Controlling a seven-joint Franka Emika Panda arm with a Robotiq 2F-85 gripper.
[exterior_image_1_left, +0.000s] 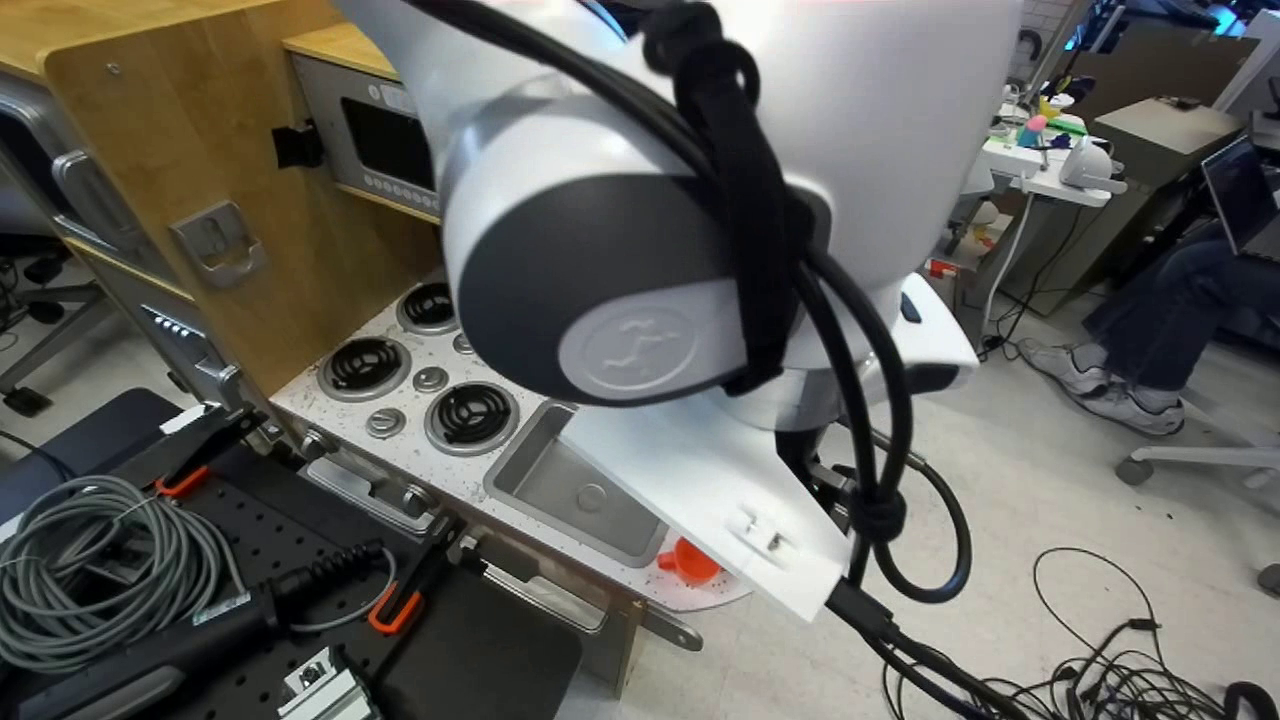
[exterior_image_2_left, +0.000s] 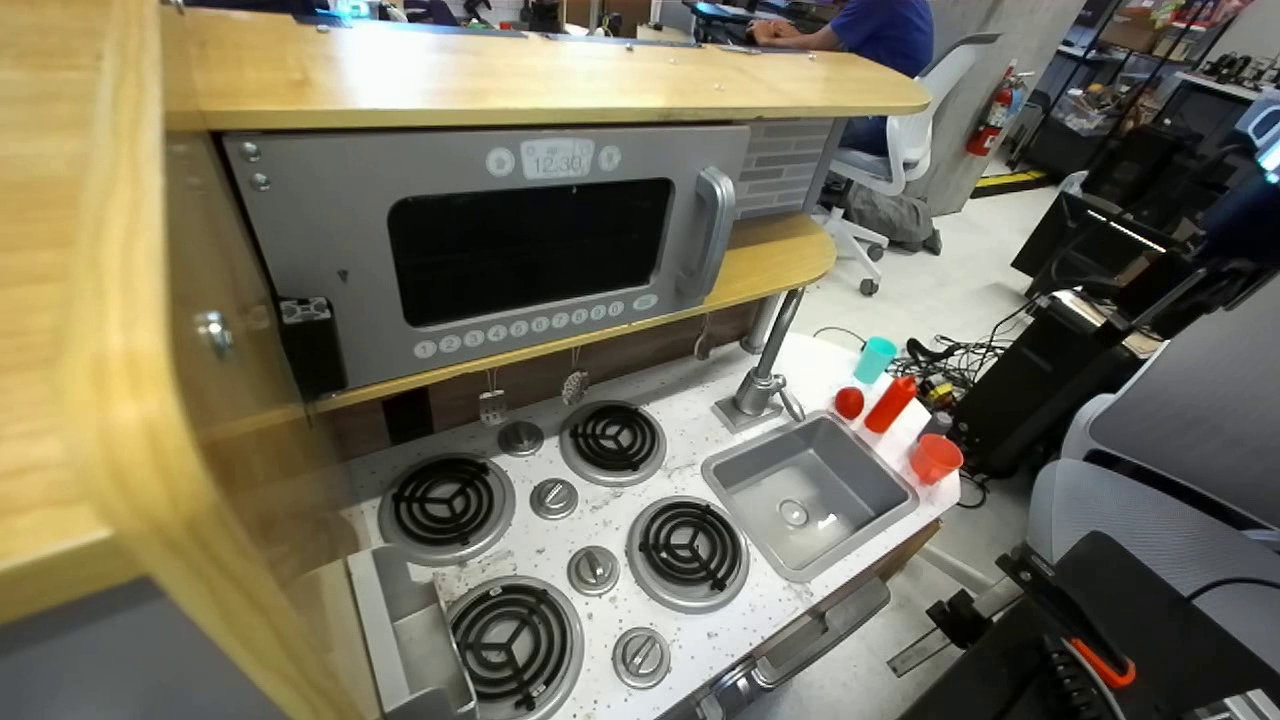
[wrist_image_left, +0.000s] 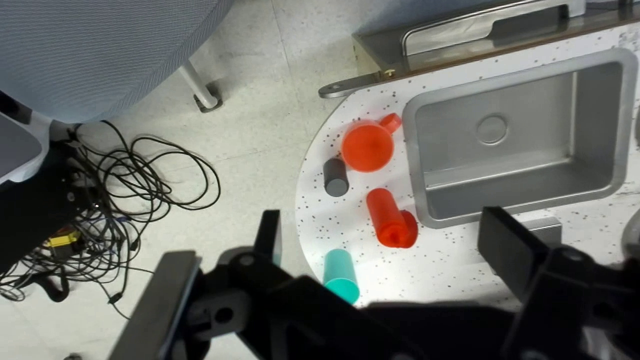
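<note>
My gripper is open above the rounded end of the counter, nothing held between its fingers. Below it in the wrist view lie a red bottle (wrist_image_left: 382, 210) and, touching or close beside it, a red round object (wrist_image_left: 411, 228). A teal cup (wrist_image_left: 340, 270) is low in the view, near the left finger. Farther up are a dark grey cylinder (wrist_image_left: 335, 174) and an orange-red cup (wrist_image_left: 367, 147) with its handle toward the sink (wrist_image_left: 492, 162). Exterior view 2 shows the teal cup (exterior_image_2_left: 876, 359), bottle (exterior_image_2_left: 890, 404) and orange-red cup (exterior_image_2_left: 935, 457), and part of the arm and gripper at the right edge.
The faucet (exterior_image_2_left: 758, 390) rises behind the sink, under the wooden shelf (exterior_image_2_left: 768, 258). A microwave (exterior_image_2_left: 324, 216) and several stove burners (exterior_image_2_left: 690, 546) stand left of the sink. Beyond the counter's rounded edge is open floor, with cables (wrist_image_left: 129, 180) lying on it.
</note>
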